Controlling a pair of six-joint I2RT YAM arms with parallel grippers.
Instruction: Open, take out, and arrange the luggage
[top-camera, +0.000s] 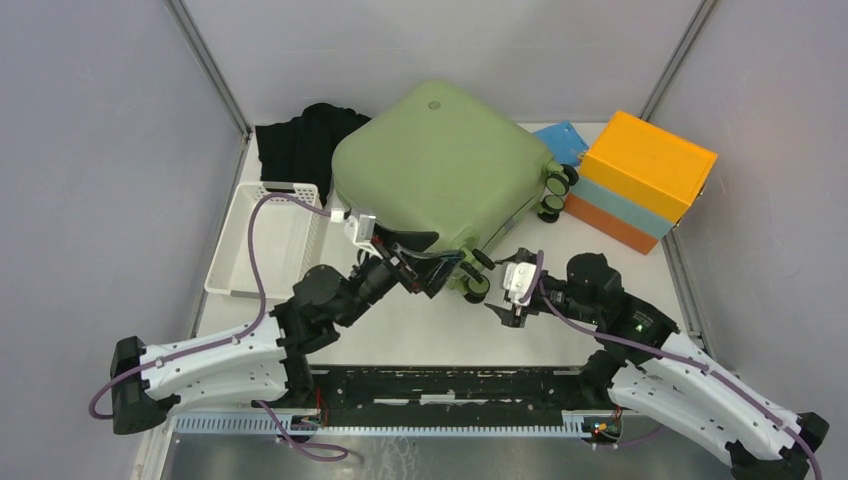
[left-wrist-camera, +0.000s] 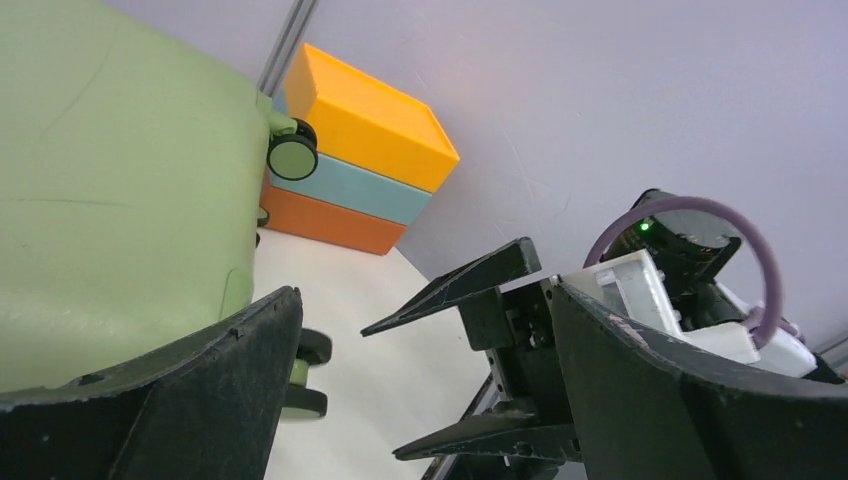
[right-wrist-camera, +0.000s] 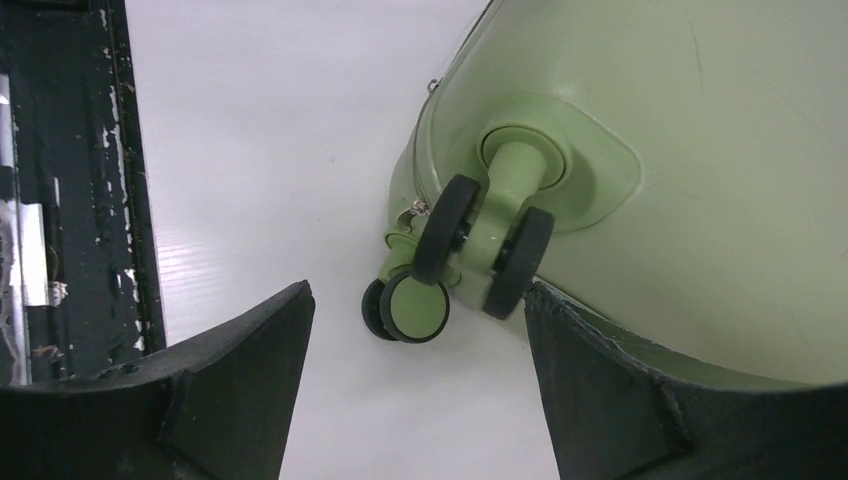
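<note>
The green suitcase (top-camera: 440, 170) lies flat across the back of the table, wheels to the right. My left gripper (top-camera: 433, 260) hangs open over its front-right corner by a wheel; in the left wrist view the suitcase (left-wrist-camera: 110, 200) fills the left side, with nothing held between the fingers. My right gripper (top-camera: 505, 285) is open just right of that corner, pointing at the front wheels (top-camera: 475, 280). In the right wrist view those wheels (right-wrist-camera: 414, 305) and the suitcase's zipped edge show between the spread fingers, not held.
A white basket (top-camera: 235, 260) and black cloth (top-camera: 300, 150) are at the left. Stacked yellow, teal and orange boxes (top-camera: 645, 165) stand at the right, a blue item (top-camera: 560, 140) behind. The front-middle table is clear.
</note>
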